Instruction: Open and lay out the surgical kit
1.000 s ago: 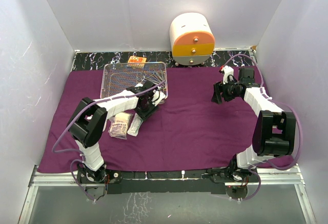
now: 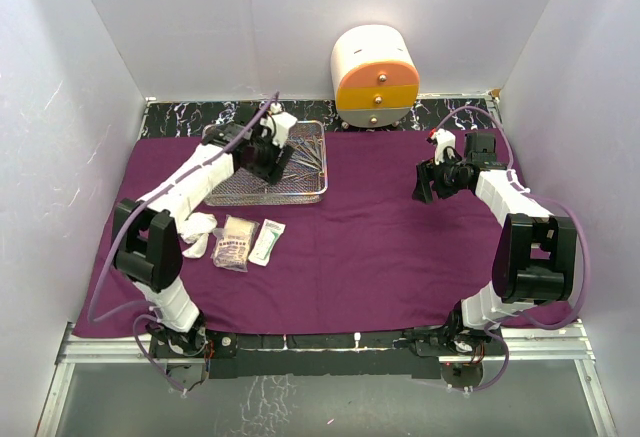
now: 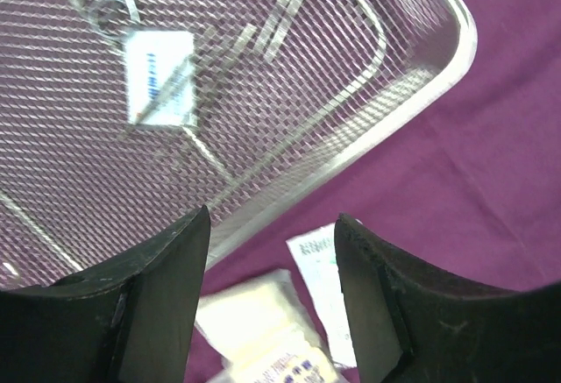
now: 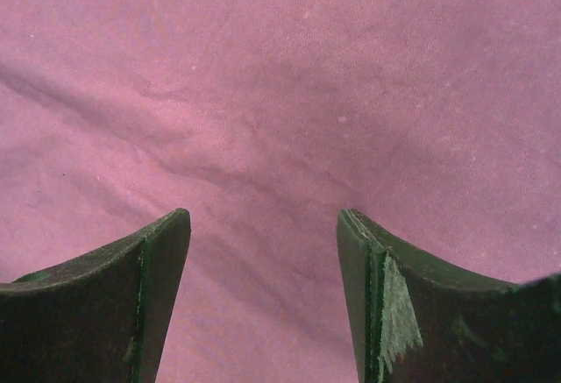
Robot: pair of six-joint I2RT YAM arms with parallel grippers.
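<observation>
A mesh tray (image 2: 230,199) at back left holds scissors, slim steel instruments (image 3: 289,10) and a small white packet (image 3: 140,72). My left gripper (image 2: 275,162) hangs above it, open, with nothing between its fingers. In front of the tray lie a white pouch (image 2: 264,243), a beige pack (image 2: 233,245) and crumpled white material (image 2: 197,232). My right gripper (image 2: 428,182) is over bare cloth at the right; in its wrist view the fingers (image 4: 123,304) stand apart with nothing between them.
An orange and yellow drawer unit (image 2: 376,72) stands at the back middle. The purple cloth (image 2: 370,257) is clear across the middle and right.
My left gripper has risen and moved back from the white pouch at the tray's front corner to over the tray. The right arm has not visibly moved.
</observation>
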